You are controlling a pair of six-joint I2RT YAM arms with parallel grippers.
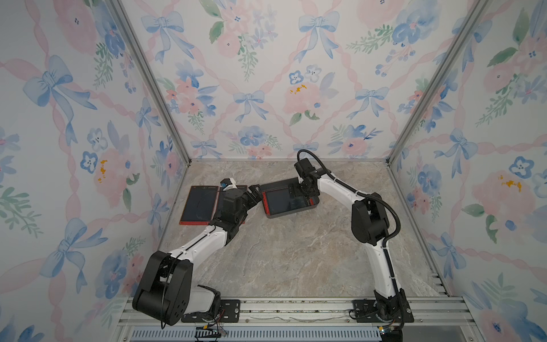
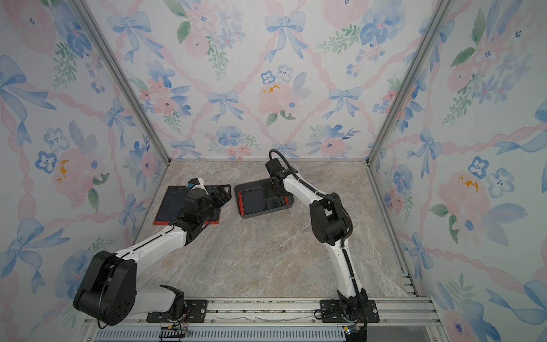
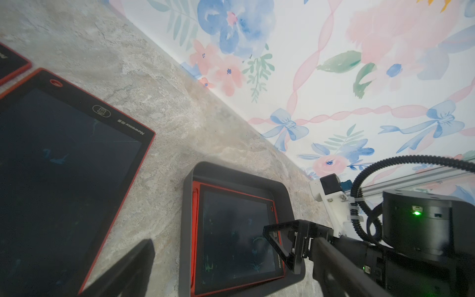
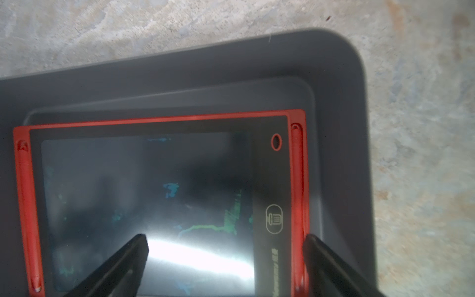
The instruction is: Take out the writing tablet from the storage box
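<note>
A writing tablet with a dark screen and red frame (image 4: 148, 193) lies flat inside the grey storage box (image 4: 346, 163), its red side strips showing. In the right wrist view my right gripper stands open above it, one blurred finger over the screen and the other near the right red strip; nothing is held. My left gripper is open and empty, up at the left of the box. The left wrist view shows the tablet (image 3: 237, 232) in the box (image 3: 187, 237) with the right fingers (image 3: 296, 242) over its right side.
Two more tablets lie side by side on the table at the left: one (image 1: 199, 204) in the open, the other (image 3: 64, 163) partly under the left arm. The marble table (image 1: 307, 256) is clear in front of the box. The patterned wall (image 1: 273, 102) stands behind.
</note>
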